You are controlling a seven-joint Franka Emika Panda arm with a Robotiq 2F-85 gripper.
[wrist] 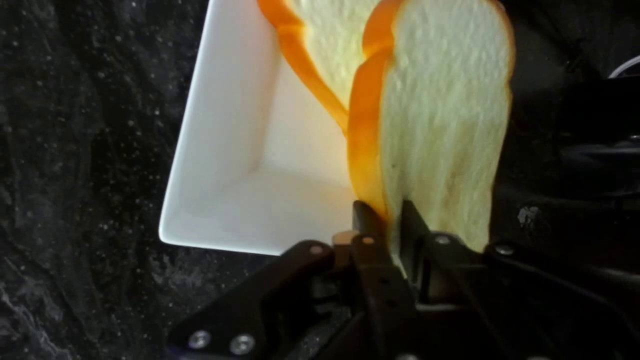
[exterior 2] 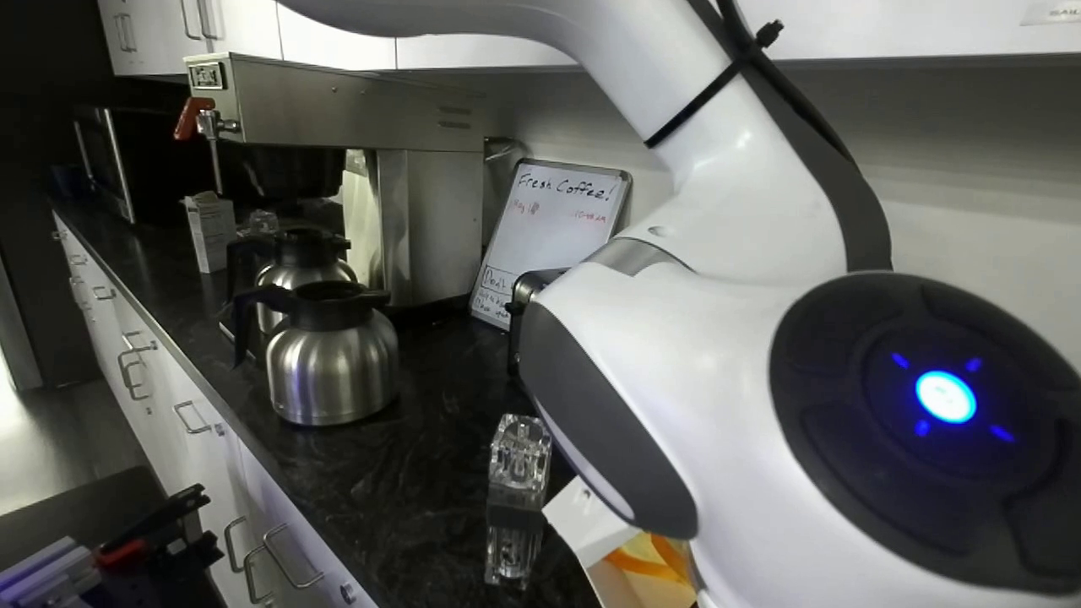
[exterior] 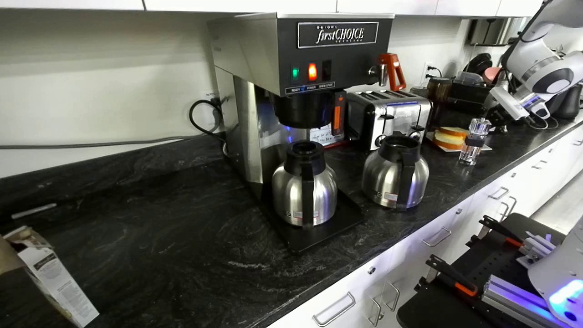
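Two bread slices with orange crusts show in the wrist view. One slice (wrist: 447, 114) leans over the edge of a white square dish (wrist: 234, 180). The other slice (wrist: 336, 42) lies partly behind it in the dish. My gripper is shut on the near end of the front slice, a finger on either side of it. In exterior view 1 the bread (exterior: 451, 139) sits behind a clear glass shaker, with the gripper just to its right. The arm hides most of the bread in exterior view 2.
A clear shaker (exterior: 474, 142) stands upright close to the dish. The silver toaster (exterior: 391, 117) is to the left, with a steel carafe (exterior: 396, 175) in front. Another carafe (exterior: 304, 188) is under the coffee maker (exterior: 322, 54). The counter's left part is mostly bare.
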